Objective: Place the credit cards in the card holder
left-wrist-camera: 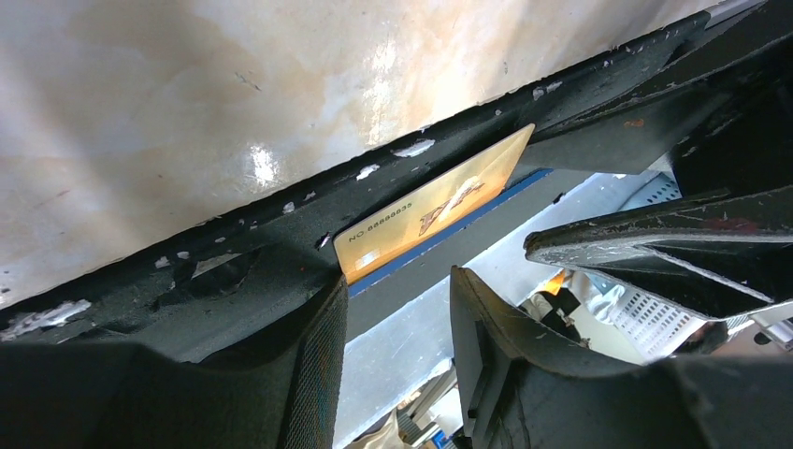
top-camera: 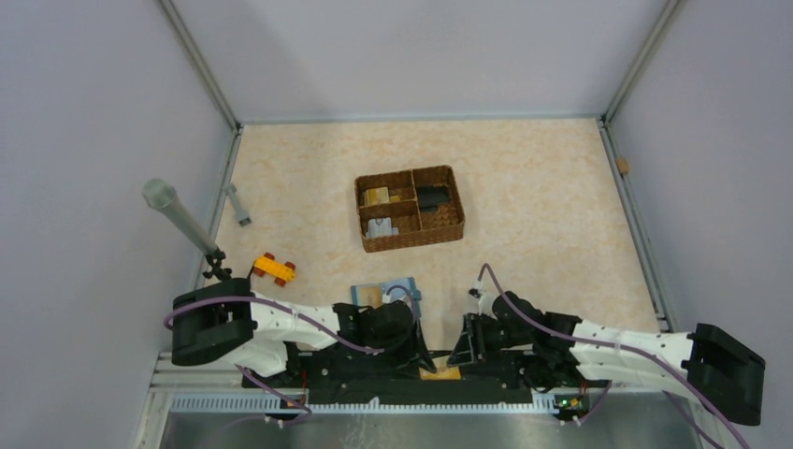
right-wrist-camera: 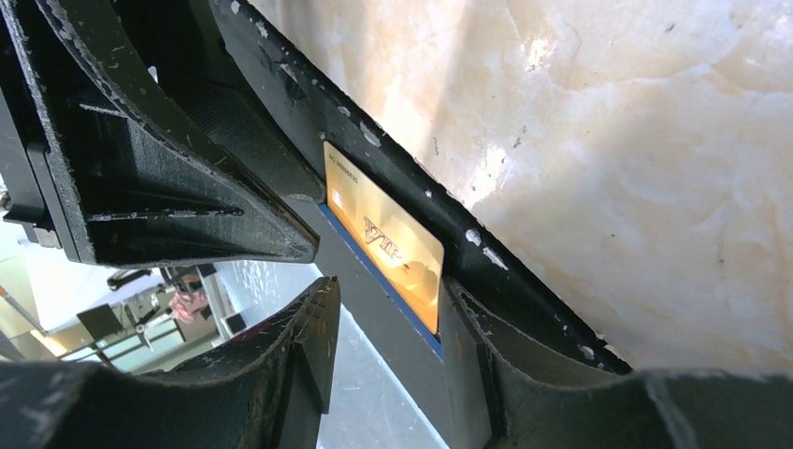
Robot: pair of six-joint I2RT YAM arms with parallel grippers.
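A gold card (top-camera: 439, 373) lies over the black strip at the table's front edge, between my two grippers. Along its lower side shows a thin blue strip (left-wrist-camera: 439, 237); what it belongs to I cannot tell. My left gripper is at the card's left end, fingers parted, one fingertip close to its corner. My right gripper stands parted at the other end, with one finger (right-wrist-camera: 458, 337) against or very near the card's edge. Neither has visibly closed on it. Behind the left arm, a blue flat item (top-camera: 400, 283) with a gold patch is partly hidden.
A divided wicker basket (top-camera: 411, 245) holds a gold item (top-camera: 376, 195), a whitish item (top-camera: 380, 227) and a black item (top-camera: 432, 196). A yellow toy car (top-camera: 274, 268) is at the left. The right and back of the table are clear.
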